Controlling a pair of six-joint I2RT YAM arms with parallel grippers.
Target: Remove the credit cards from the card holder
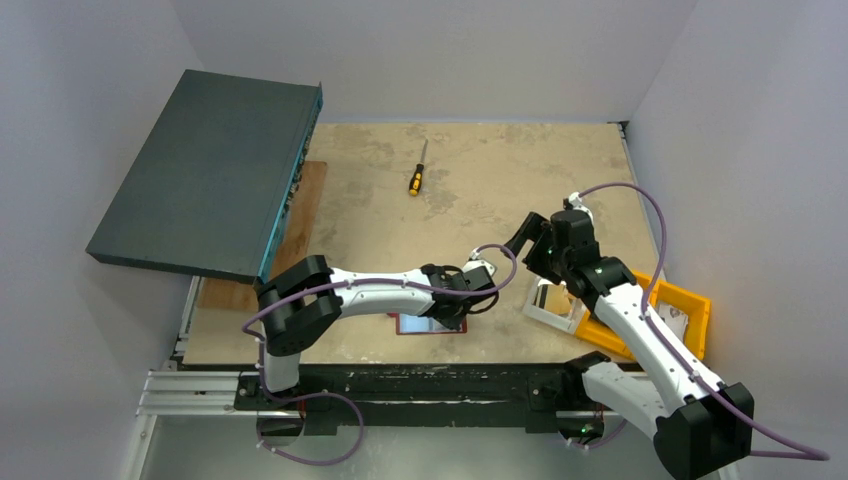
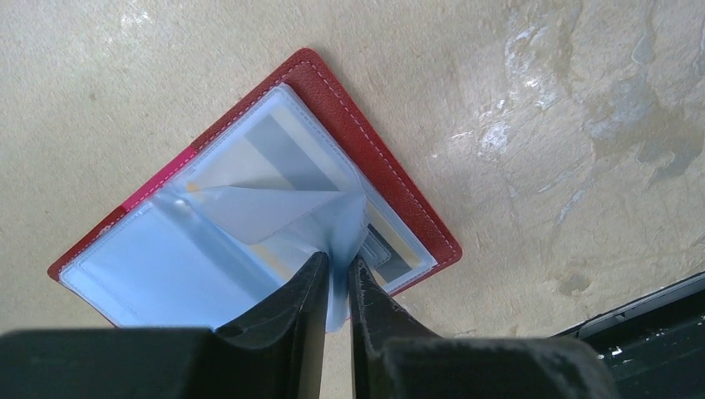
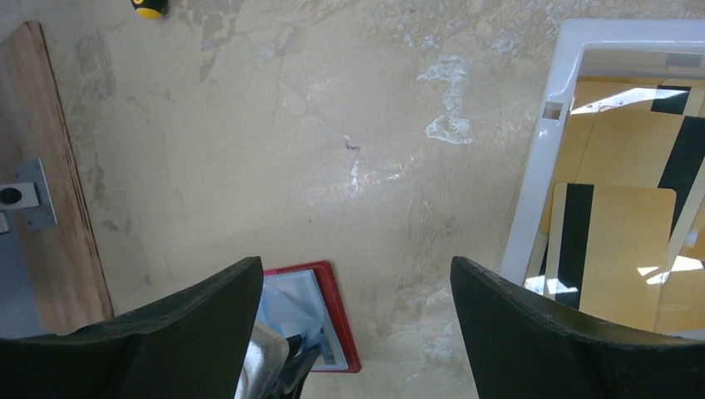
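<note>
The card holder (image 2: pixel 391 179), with a dark red stitched cover and clear sleeves, lies open on the table. Under the sleeves shows a flat striped insert (image 2: pixel 278 145), perhaps a card. My left gripper is over the holder's near side, its fingers nearly together on a puckered fold of clear sleeve (image 2: pixel 266 212). In the top view my left arm partly covers the holder (image 1: pixel 415 325). My right gripper stands open and empty, above the table between the holder and a white tray (image 3: pixel 540 166). Yellow cards with black stripes (image 3: pixel 628 241) lie in that tray.
A yellow bin (image 1: pixel 690 300) stands right of the tray, partly beneath my right arm. A screwdriver (image 1: pixel 416 180) lies at the back. On the left, a dark slanted panel (image 1: pixel 205 175) rises over a wooden board (image 1: pixel 300 220). The middle of the table is free.
</note>
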